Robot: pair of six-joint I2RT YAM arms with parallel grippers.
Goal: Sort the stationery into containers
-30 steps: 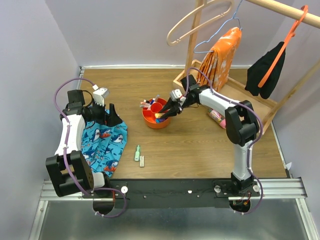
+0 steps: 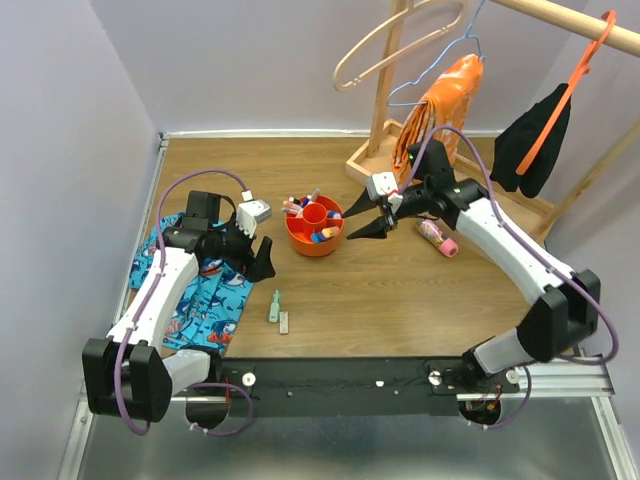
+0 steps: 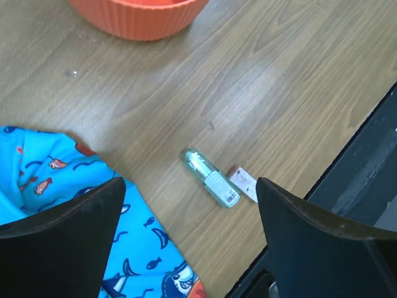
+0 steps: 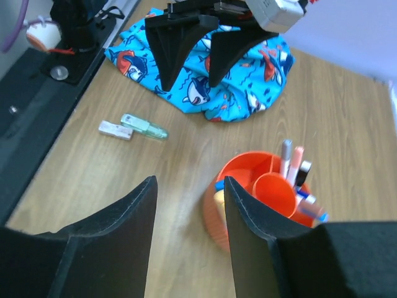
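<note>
An orange divided container holds markers and other stationery in the middle of the table. A green highlighter and a small white eraser-like piece lie on the wood below it. My left gripper hangs open left of the container, above and behind those two items; its fingers hold nothing. My right gripper stands open just right of the container, with nothing visible between its fingers, which point toward it in the right wrist view.
A blue shark-print cloth lies at the left. A wooden rack with hangers and garments stands at back right, with a pink bottle beside it. The table's front right is clear.
My left gripper has moved right and down from above the cloth. My right gripper has drawn back from the container to its right, and that arm has swung outward.
</note>
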